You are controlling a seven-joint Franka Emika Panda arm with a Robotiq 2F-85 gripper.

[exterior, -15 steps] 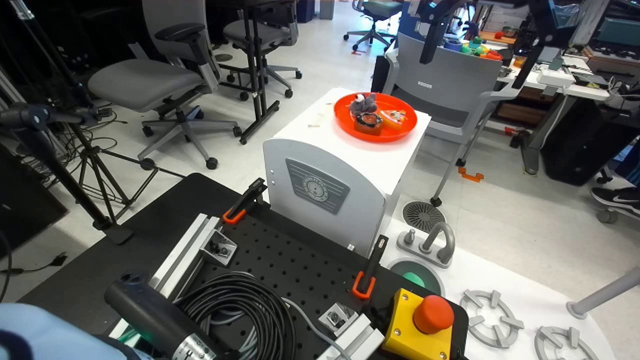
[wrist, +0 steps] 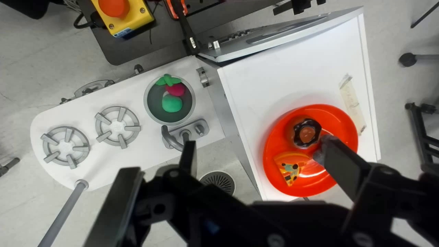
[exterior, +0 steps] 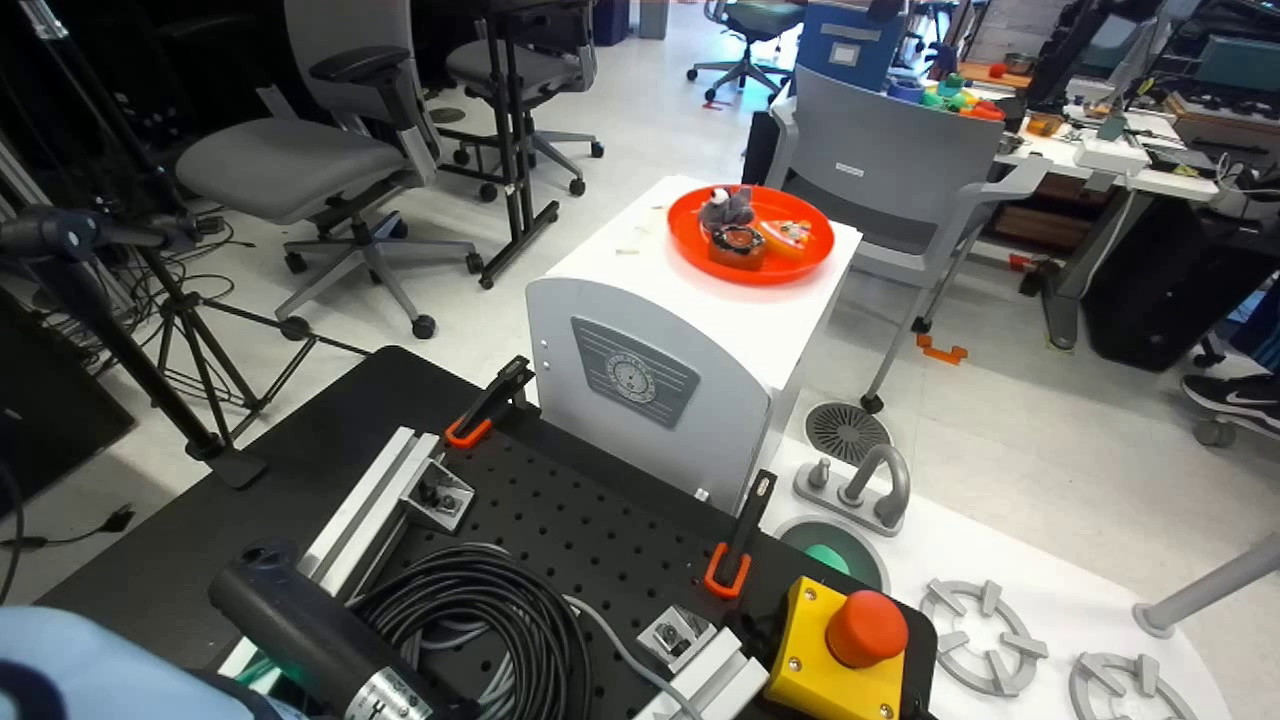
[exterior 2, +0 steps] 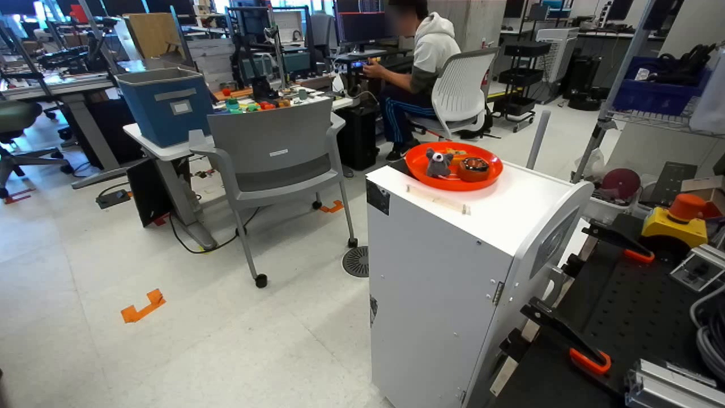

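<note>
An orange-red plate point(exterior: 804, 266) lies on the white cabinet top and holds three toys. They are a grey plush animal point(exterior 2: 438, 163), a brown chocolate-topped toy point(wrist: 306, 133) and a toy pizza slice point(wrist: 290, 171). My gripper stands open with nothing visible between its fingers. It hangs above the plate and sink area, apart from both. In the wrist view one finger covers most of the plush. A grey sink bowl point(wrist: 190, 107) contains a green round toy point(wrist: 171, 103) and a pinkish-red toy with green leaves point(wrist: 175, 89).
Grey burners point(wrist: 118, 127) and a faucet point(wrist: 175, 140) rise from the white counter. The cabinet's upright grey panel point(exterior: 564, 348) borders the black bench, where clamps point(exterior: 744, 536) and a yellow emergency-stop box point(exterior: 801, 648) sit. Bare white space surrounds part of the plate.
In exterior view 1 my gripper has risen toward the top edge, mostly leaving the picture. The plate and its toys look unmoved.
</note>
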